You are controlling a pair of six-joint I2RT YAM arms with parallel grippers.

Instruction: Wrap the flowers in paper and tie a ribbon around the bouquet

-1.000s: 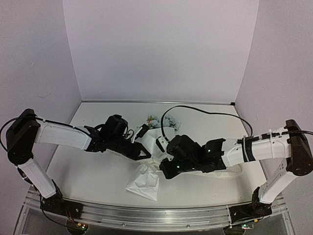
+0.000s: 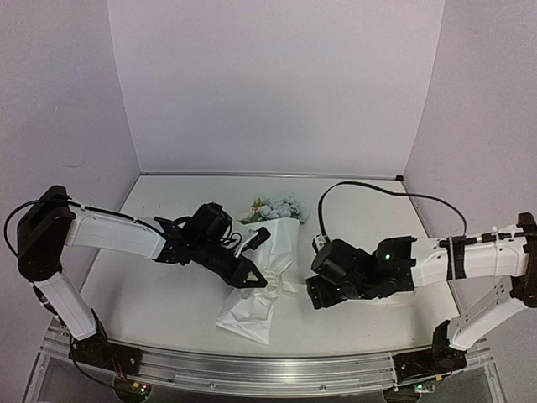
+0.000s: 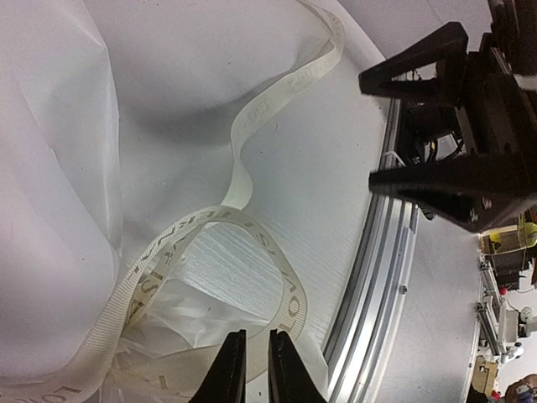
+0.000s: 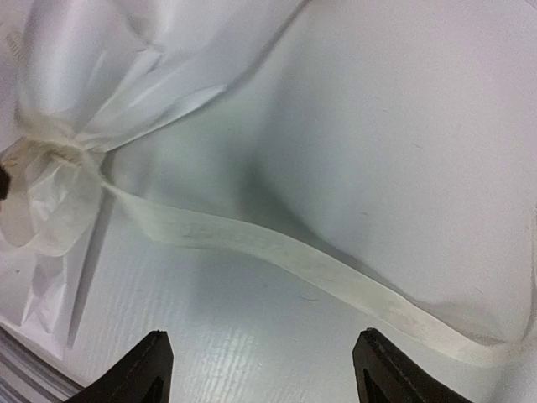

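The white paper wrap of the bouquet [image 2: 284,239] lies mid-table with blue-grey flowers [image 2: 281,209] at its far end. A pale printed ribbon [image 3: 289,306] goes round its pinched waist and makes a loop there. The ribbon's tail [image 4: 277,248] runs right across the table. My left gripper is over the waist, its fingers close together with a narrow gap; the ribbon shows in that gap, but whether it is gripped is unclear. To the right of the wrap, my right gripper stands open, with no ribbon between its fingers.
Metal rail [image 2: 252,365] borders the table's front edge. Walls close in the back and sides. Bare table [image 2: 159,315] lies left of the wrap. The right arm's black cable arcs above the table.
My right gripper has drawn away from the waist to the right. The left gripper has shifted slightly right and toward the front.
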